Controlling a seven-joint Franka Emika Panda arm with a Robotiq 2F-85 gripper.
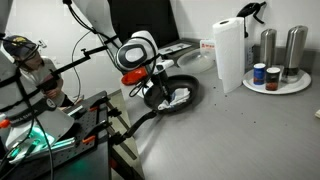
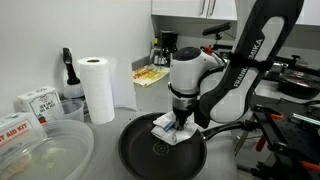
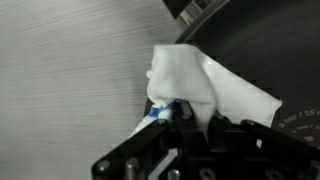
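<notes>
A crumpled white cloth or paper towel lies in the black frying pan, toward its handle side. Down at the pan, my gripper is shut on this cloth, which bunches up around the fingertips. In the wrist view the cloth spreads across the pan's rim, and a blue mark shows on it. From the first exterior view, the cloth sits in the pan's middle to right part, and the arm partly hides the far side of the pan.
Near the back stands a paper towel roll. A white tray with jars and shakers is at the right. A clear plastic bowl and boxes stand beside the pan. The counter's front right is bare.
</notes>
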